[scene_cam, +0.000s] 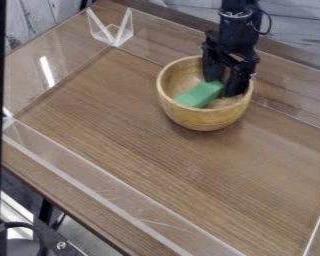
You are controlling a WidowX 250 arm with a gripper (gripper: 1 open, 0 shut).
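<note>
A wooden bowl (190,115) sits at the back right of the table, holding a green object (199,94). My black gripper (219,75) reaches down from above into the bowl's back right, by the green object's upper end. Its fingers are dark and overlap, so their contact with the object is unclear.
The brown table (149,180) is clear across the front and left. A clear plastic shape (109,30) stands at the back left. A wooden wall runs along the back, and dark cables or hardware lie beyond the lower left edge.
</note>
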